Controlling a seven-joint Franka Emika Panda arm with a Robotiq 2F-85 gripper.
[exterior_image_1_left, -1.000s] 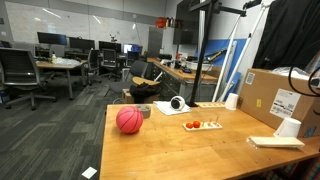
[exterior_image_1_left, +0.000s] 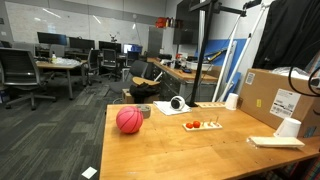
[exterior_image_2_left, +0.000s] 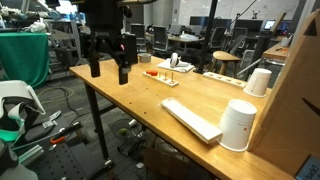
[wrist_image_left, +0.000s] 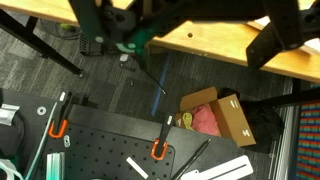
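My gripper (exterior_image_2_left: 110, 74) hangs at the near side of the wooden table (exterior_image_2_left: 140, 95) in exterior view 2. Its two dark fingers stand well apart, and nothing shows between them. In the wrist view the same open gripper is over the table's edge. A pinkish-red ball (exterior_image_1_left: 129, 120) rests on the left of the table in exterior view 1. Farther right lies a small pale board (exterior_image_1_left: 203, 125) with red round pieces on it. Near the right edge are a long white slab (exterior_image_2_left: 190, 119) and an upside-down white cup (exterior_image_2_left: 237, 125).
A large cardboard box (exterior_image_1_left: 268, 98) stands along the table's right side. Another white cup (exterior_image_2_left: 258, 82) and a white ring-like object (exterior_image_1_left: 178, 102) are toward the back. Bare tabletop fills the middle. Tools lie on a dark perforated plate (wrist_image_left: 110, 150) below.
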